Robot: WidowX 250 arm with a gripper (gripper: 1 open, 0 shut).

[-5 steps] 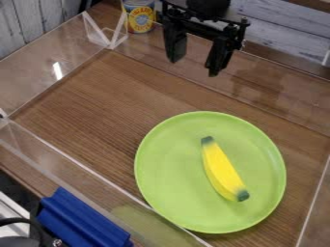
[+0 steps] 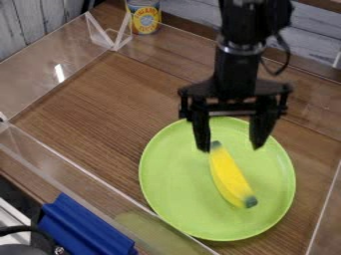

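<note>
A yellow banana-like object (image 2: 232, 177) with a dark tip lies on a green plate (image 2: 173, 179). My black gripper (image 2: 233, 134) hangs over the back part of the plate, its two dark fingers spread wide on either side of the object's upper end. It stands open, and nothing shows held between the fingers.
A can (image 2: 143, 15) stands at the back left near clear panels. The wooden table is bare to the left of the plate. A blue ridged object (image 2: 83, 231) sits at the front left corner, beside a clear edge.
My gripper has come forward and down from the back of the table to over the plate. The plate and yellow object look unmoved.
</note>
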